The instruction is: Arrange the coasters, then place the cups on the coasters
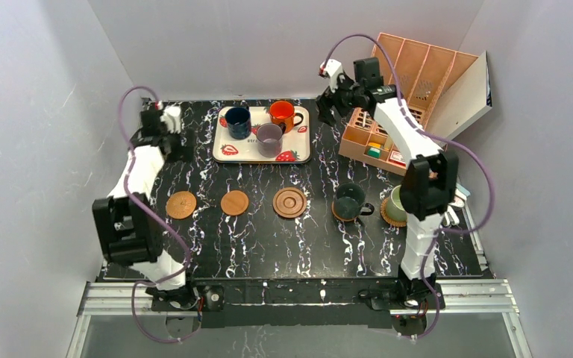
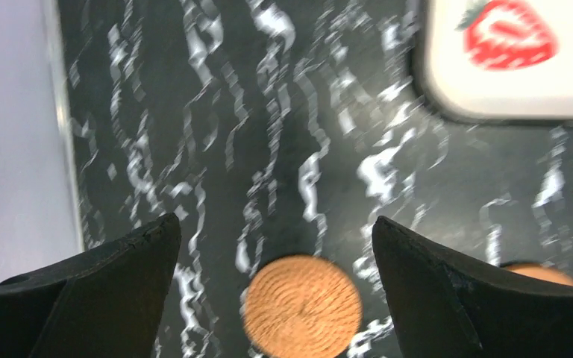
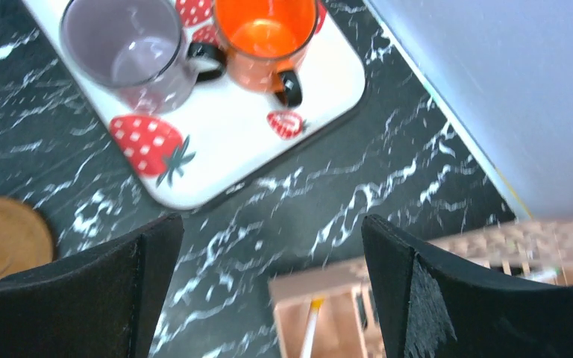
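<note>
On the strawberry-print tray point(image 1: 231, 156) stand a blue cup point(image 1: 237, 124), an orange cup point(image 1: 283, 112) and a purple-grey cup point(image 1: 269, 140). Three bare coasters lie in front: a woven one point(image 1: 181, 205), a plain wooden one point(image 1: 234, 203) and a ringed wooden one point(image 1: 289, 202). A dark green cup point(image 1: 349, 201) and a light green cup point(image 1: 395, 205) rest on coasters to the right. Left of the tray, my left gripper is open and empty over bare table. Between tray and box, my right gripper hangs open, holding nothing.
An open wooden box point(image 1: 355, 142) with compartments and small items stands at the back right, its lid raised beside my right arm. Grey walls close in the left, back and right sides. The front middle of the marble-patterned table point(image 1: 261, 246) is clear.
</note>
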